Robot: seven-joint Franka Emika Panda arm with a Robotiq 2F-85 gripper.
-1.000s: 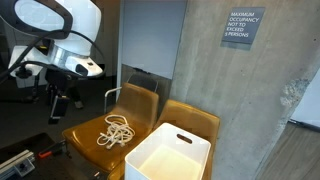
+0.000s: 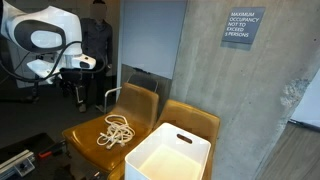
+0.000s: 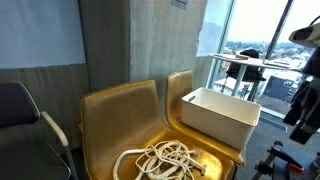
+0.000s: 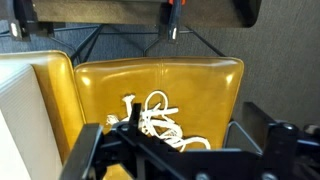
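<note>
A white rope [image 2: 116, 131] lies in a loose, tangled heap on the seat of a brown chair [image 2: 138, 108]. In exterior view 2 the rope [image 3: 164, 160] shows as several overlapping loops. My gripper [image 2: 77, 92] hangs above and to the left of the chair in exterior view 1. From the wrist, the open gripper looks down on the seat, its dark fingers [image 4: 92, 138] spread apart. The rope [image 4: 158, 118] appears between them but well below, and part of it is hidden behind the gripper.
A white open box [image 2: 168, 155] stands on a second brown chair [image 2: 190, 118], right beside the rope's chair. A black chair [image 3: 35, 130] is at the left in exterior view 2. Concrete wall [image 2: 245, 90] rises behind.
My arm has moved back, away from exterior camera 1, and looks smaller there. The rope, box and chairs have stayed in place.
</note>
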